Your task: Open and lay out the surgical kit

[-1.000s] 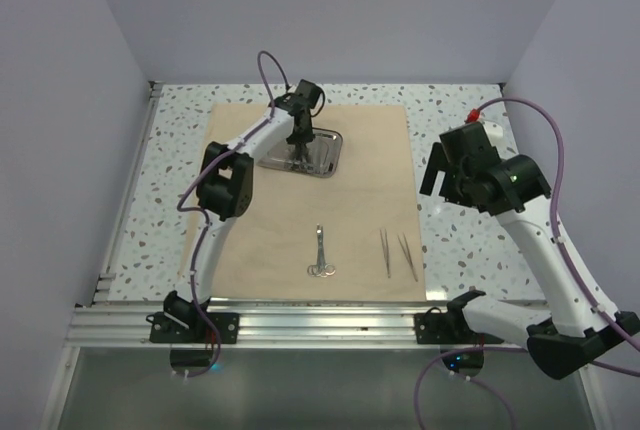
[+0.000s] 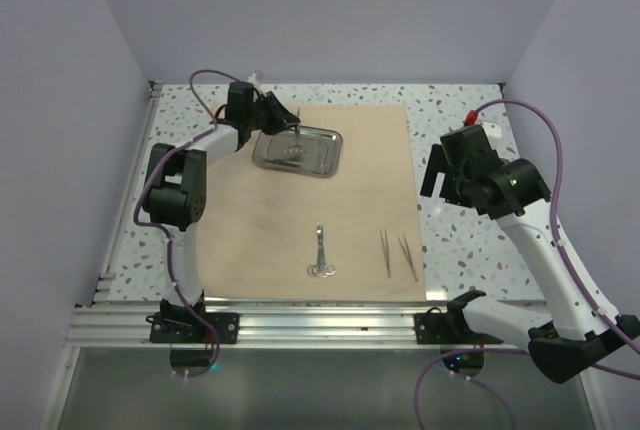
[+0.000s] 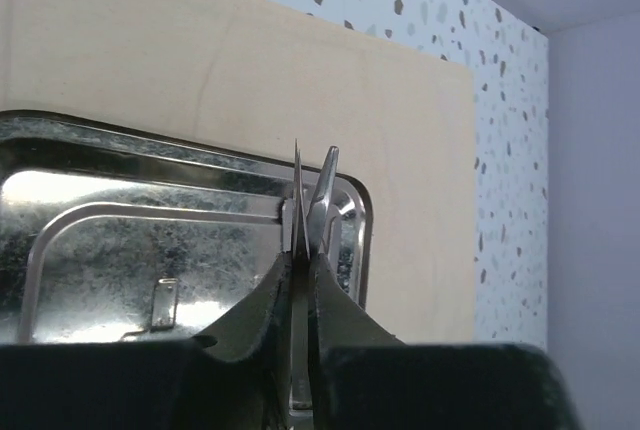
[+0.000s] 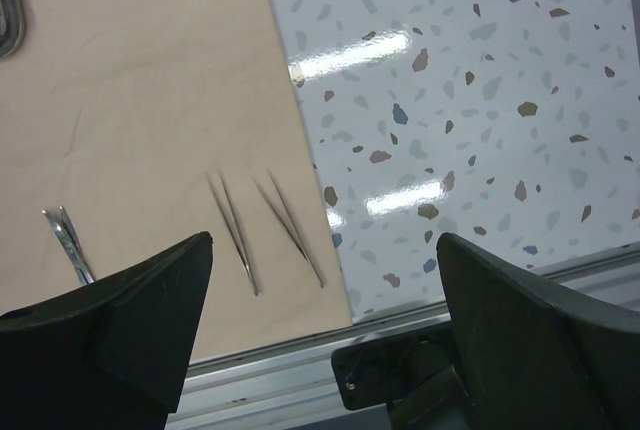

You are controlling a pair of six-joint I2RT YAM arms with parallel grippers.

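A slim, pointed metal instrument (image 3: 320, 205) stands up between the close-set fingers of my left gripper in the left wrist view. From above, the left gripper (image 2: 295, 126) is over the far part of the metal tray (image 2: 276, 164), with the instrument crossing the tray's rear rim. Its exact kind is hard to tell. Scissors-like tools (image 2: 320, 252) and two pairs of tweezers (image 2: 387, 253) lie on the beige cloth near the front. My right gripper (image 2: 439, 181) stands open and empty at the right, above the speckled tabletop.
Inside the tray lies a small metal piece (image 3: 165, 303). The beige cloth (image 2: 370, 165) is bare across its middle. Speckled table (image 2: 465, 260) shows clear to the right, and a metal rail (image 2: 330, 320) runs along the front.
My left arm has swung leftward and its gripper has turned, now pointing right from the tray's far left. The instrument now shows near the tray's rear rim. The right arm looks still.
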